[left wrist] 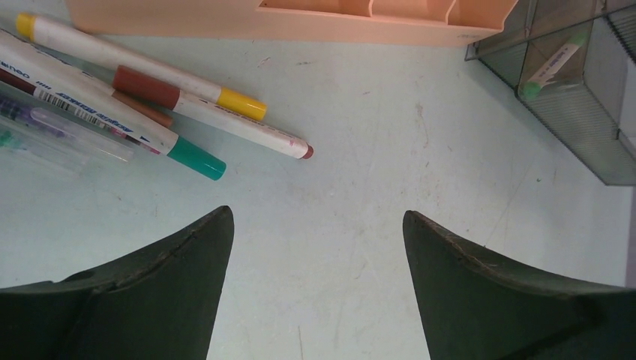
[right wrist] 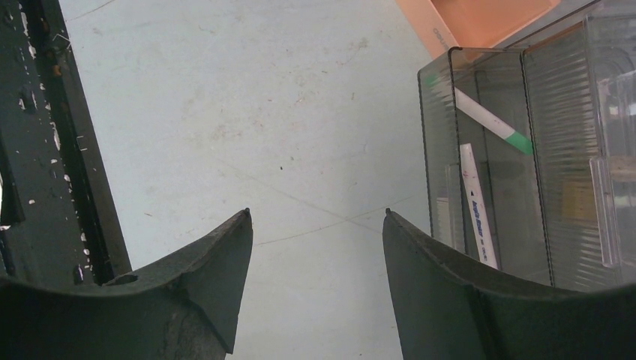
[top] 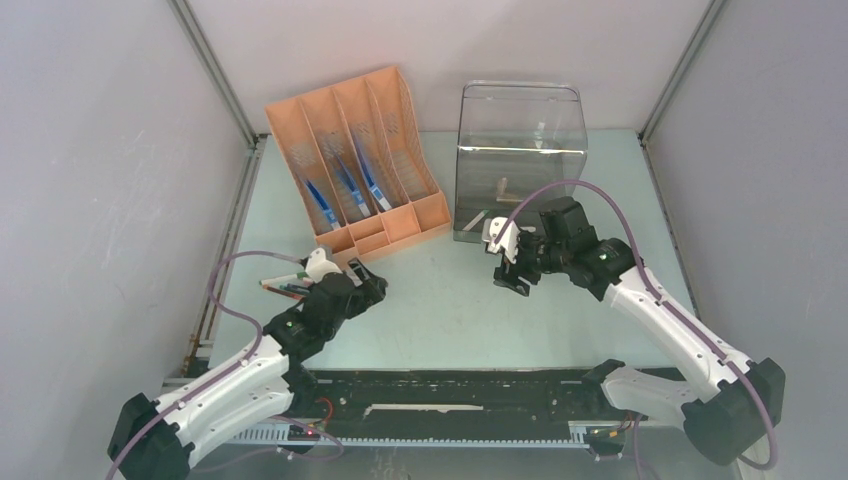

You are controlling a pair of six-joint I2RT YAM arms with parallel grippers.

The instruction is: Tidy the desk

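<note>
Several markers and pens lie on the desk at the left. In the left wrist view these include a red-ended marker (left wrist: 240, 130), a green-capped marker (left wrist: 112, 105) and a yellow-ended marker (left wrist: 142, 64). My left gripper hovers just right of and nearer than them, its fingers apart with bare desk between. From above, the left arm partly covers the pens (top: 285, 287). My right gripper stands open over bare desk in front of the clear drawer box (right wrist: 491, 56), which holds a green-ended marker (right wrist: 491, 120) and a white stick (right wrist: 478, 206).
An orange organizer (top: 425, 215) stands at the back left, with blue items (top: 370, 180) in its tall slots and smaller compartments along its front. The middle of the desk (top: 430, 310) is free. A dark ledge (top: 430, 395) borders the front.
</note>
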